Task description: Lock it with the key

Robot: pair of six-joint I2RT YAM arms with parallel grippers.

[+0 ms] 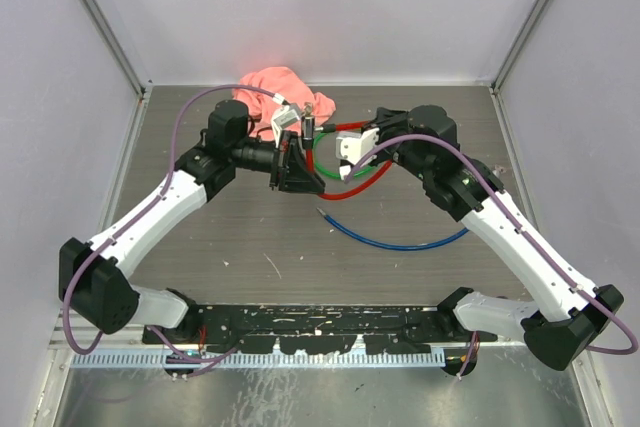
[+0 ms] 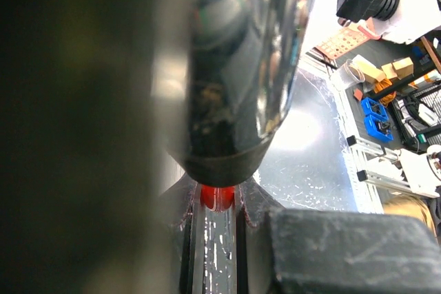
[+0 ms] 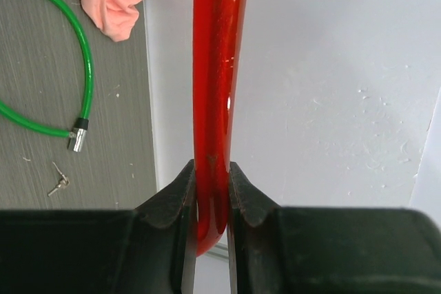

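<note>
A red cable lock is held up between both arms, its cable curving below them. My left gripper is shut on the red cable just beneath the dark, shiny lock barrel, which stands roughly upright in the top view. My right gripper is shut on the red cable near its other end. In the top view, that end's metal tip points left at the barrel's side, touching or nearly so; how far in it sits cannot be told. Small metal, perhaps a key, shows atop the barrel.
Below the arms, a green cable lock lies on the table, with loose keys near its metal end. A pink cloth is at the back. A blue cable lies in front; the table's left front is clear.
</note>
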